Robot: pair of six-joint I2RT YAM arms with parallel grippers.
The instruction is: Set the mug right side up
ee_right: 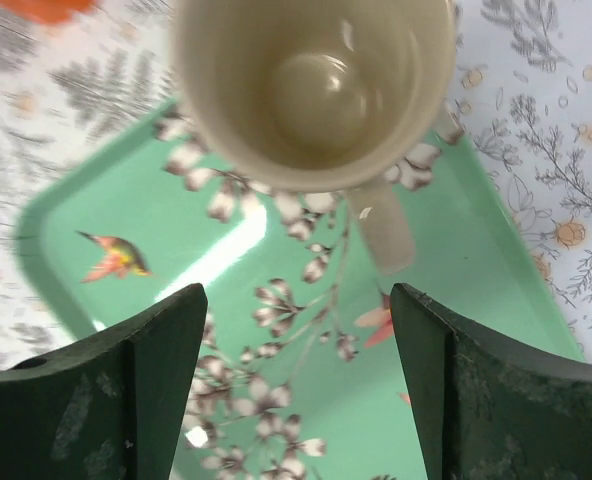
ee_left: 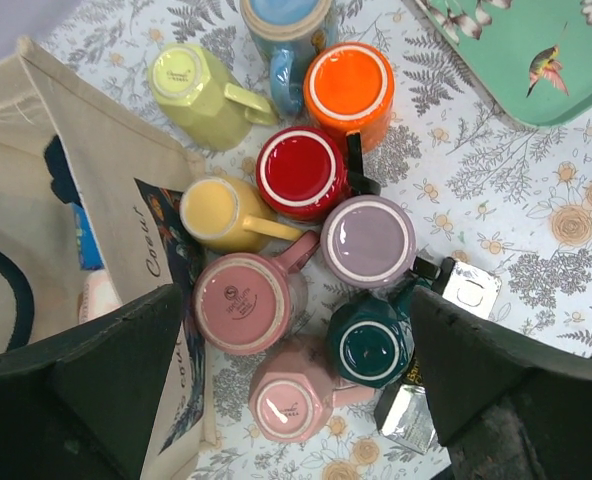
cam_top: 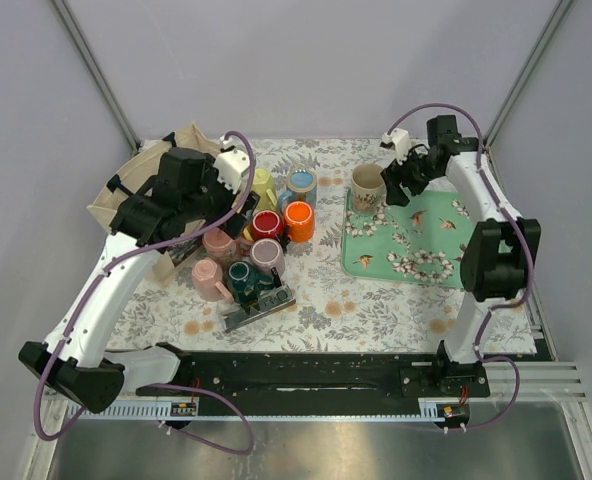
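Observation:
A beige mug [cam_top: 367, 187] stands upright at the left of the green tray [cam_top: 416, 265]. Its hollow inside faces up in the right wrist view, and the mug's handle [ee_right: 381, 225] points toward my right gripper. That gripper is open, empty between its fingers, and apart from the mug; from above it is just right of it. Over the cluster of other mugs, my left gripper [cam_top: 240, 208] hangs open with nothing held.
Several mugs, among them a red mug [ee_left: 299, 172], an orange mug [ee_left: 348, 90] and a dark green mug [ee_left: 369, 345], crowd beside a cloth bag [ee_left: 86, 190] on the left. Bare table separates them from the tray.

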